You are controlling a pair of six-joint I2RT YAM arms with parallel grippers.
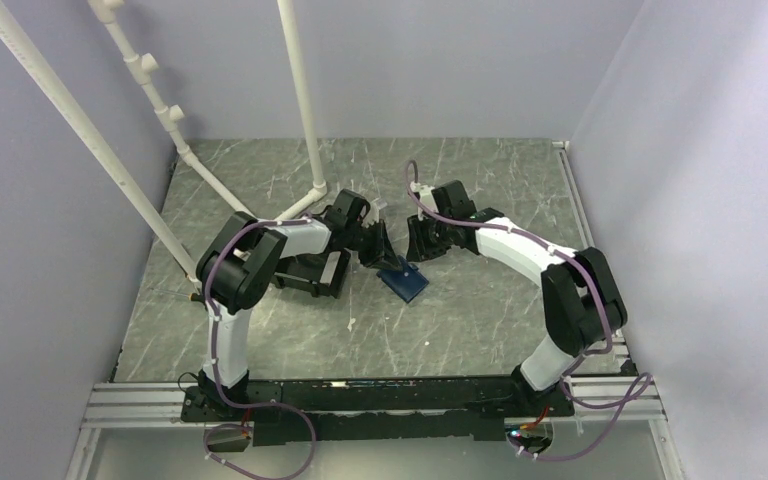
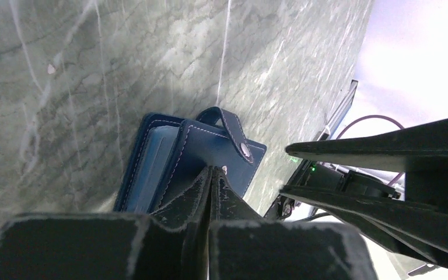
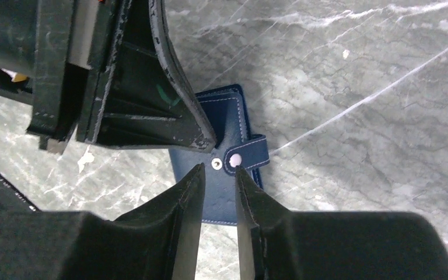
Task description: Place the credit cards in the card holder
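The dark blue card holder [image 1: 407,285] lies on the grey table between my grippers. In the left wrist view its strap [image 2: 232,133] with a snap lies along one edge, and clear sleeves [image 2: 156,164] show inside the slightly parted cover. My left gripper is shut, its tips at the holder's cover with nothing seen between them. My right gripper is part open and empty, over the holder near the snap in the right wrist view; it appears to be above the cover. No loose credit card can be made out.
A black open box [image 1: 309,285] stands left of the holder, partly under the left arm, with a pale strip [image 1: 330,267] at its right side. White pipes [image 1: 304,100] rise behind the left arm. Bare table lies in front and far right.
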